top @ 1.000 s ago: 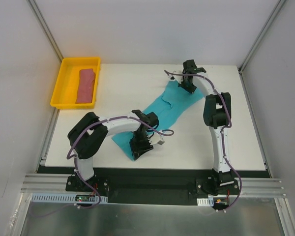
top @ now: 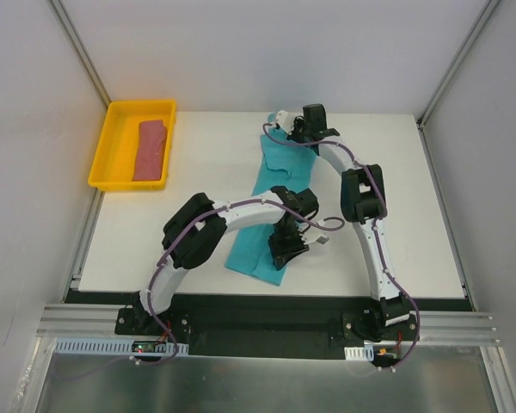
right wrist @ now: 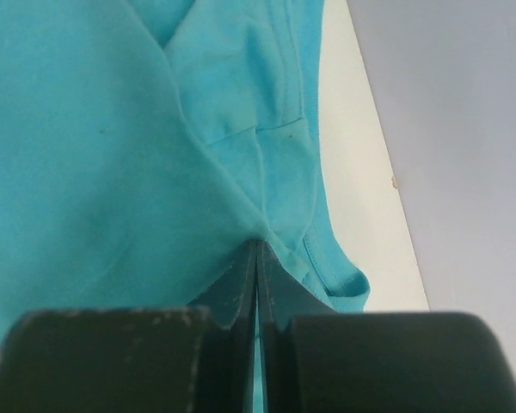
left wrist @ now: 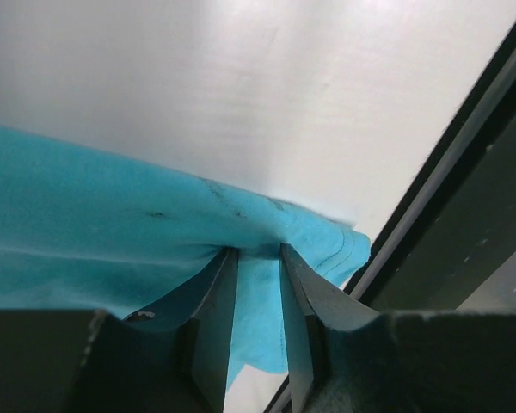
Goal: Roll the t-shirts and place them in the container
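A long folded teal t-shirt [top: 285, 172] stretches from the back of the table to its front edge, standing nearly straight in the top view. At its front end, my left gripper is part open with fingertips down at the cloth; a fold of fabric lies by the tips, and whether it is pinched cannot be told. My right gripper is shut at the shirt's back end, its tips pressed against a layered fold; how much cloth is between them is hidden.
A yellow bin [top: 97, 159] stands at the back left with a rolled dark red shirt [top: 150, 151] inside. White table [top: 404, 224] lies bare on both sides of the teal shirt. The dark front edge is close to the shirt's near end.
The shirt has turned from a diagonal to nearly upright in the top view. Its front end went right with my left gripper, while its back end went left with my right gripper.
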